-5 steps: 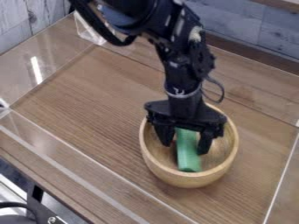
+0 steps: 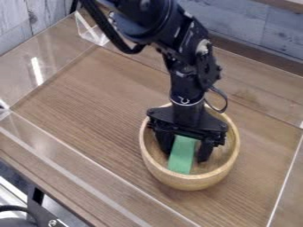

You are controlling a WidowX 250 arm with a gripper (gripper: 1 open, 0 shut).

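A light wooden bowl [image 2: 190,177] sits on the wooden table at the lower right. A green block [image 2: 180,158] lies inside it. The black gripper [image 2: 187,142] reaches down into the bowl over the green block, its fingers on either side of the block's upper part. The gripper stands open; whether the fingers touch the block cannot be made out, as the gripper hides part of it.
The table [image 2: 83,106] is clear to the left of the bowl and behind it. A pale panelled wall [image 2: 254,49] runs along the back. A clear plastic item stands at the upper left edge.
The gripper has moved slightly further down into the bowl and the green block has shifted a little to the left.
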